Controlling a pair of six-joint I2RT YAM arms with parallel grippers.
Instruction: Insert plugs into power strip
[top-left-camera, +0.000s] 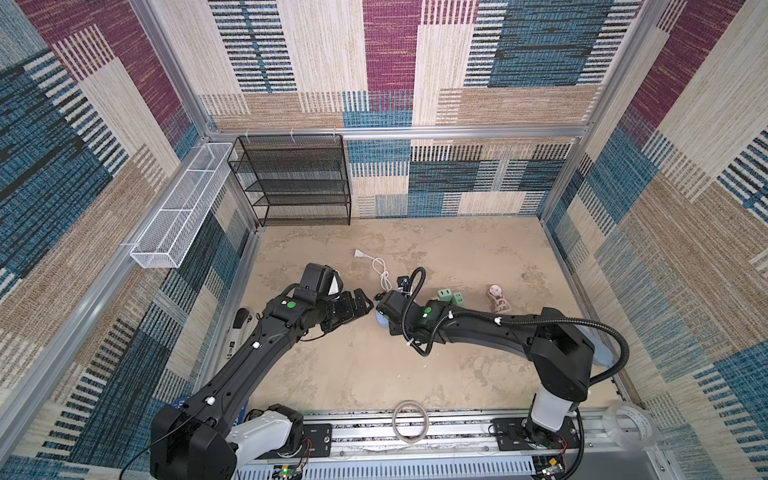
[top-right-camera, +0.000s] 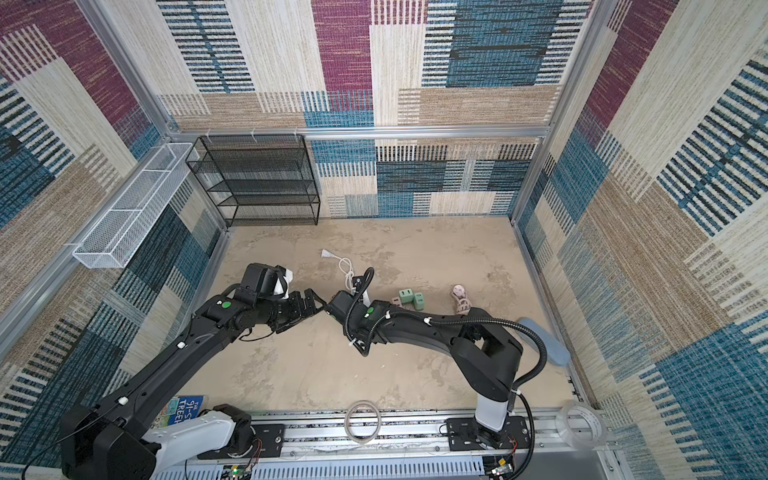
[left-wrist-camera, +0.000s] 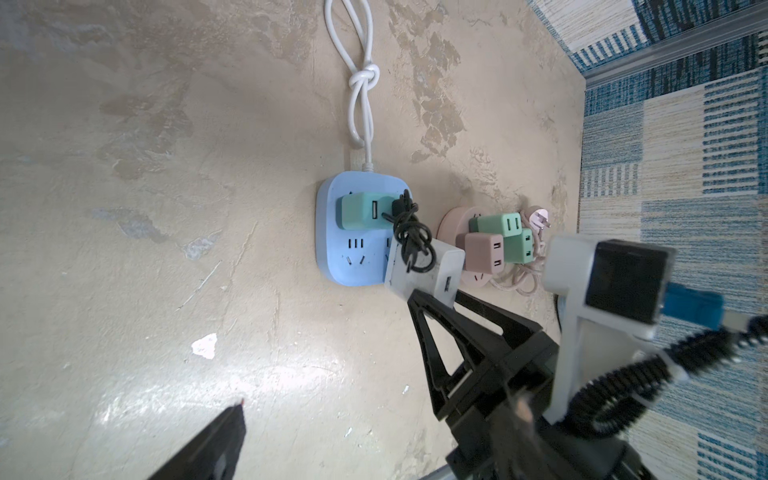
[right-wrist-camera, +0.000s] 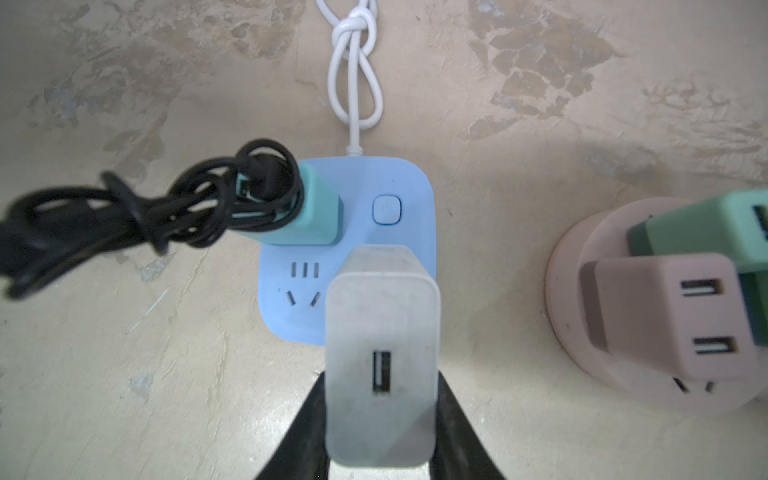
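A blue power strip (right-wrist-camera: 284, 308) holds a teal plug (left-wrist-camera: 356, 209) with a coiled black cable around it. A white plug (right-wrist-camera: 381, 312) is between my right gripper's (right-wrist-camera: 381, 432) fingers over the strip's lower right part; whether it is seated or gripped firmly I cannot tell. Beside the strip, a round pink strip (right-wrist-camera: 568, 280) carries a pink plug (right-wrist-camera: 656, 312) and green plugs (left-wrist-camera: 497, 224). My left gripper (top-left-camera: 356, 305) hovers just left of the right one, open, with nothing between its fingers.
A white knotted cord (top-left-camera: 382, 268) runs toward the back. The pink strip's own plug and bundled cord lie at the right. A black wire shelf (top-left-camera: 296, 200) stands at the back left. The left and back of the table are mostly clear.
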